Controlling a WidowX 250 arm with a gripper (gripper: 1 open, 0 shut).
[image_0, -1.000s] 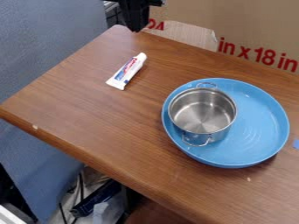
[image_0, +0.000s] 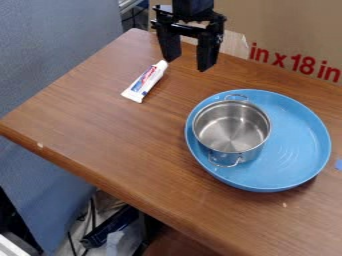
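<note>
My black gripper (image_0: 189, 50) hangs at the top centre of the camera view, open, with nothing between its two fingers. Below it and to the left, a white toothpaste tube (image_0: 144, 82) with red and blue print lies on the wooden table (image_0: 100, 140). A steel pot (image_0: 231, 128) with wire handles stands on a blue plate (image_0: 299, 150) at the right.
A cardboard box (image_0: 294, 30) with red print stands along the back. A blue-grey padded surface (image_0: 54, 50) lies beyond the table's left edge. The table's left and front parts are clear.
My gripper has come down and to the right, further into view above the table. The tube, pot and plate have not moved.
</note>
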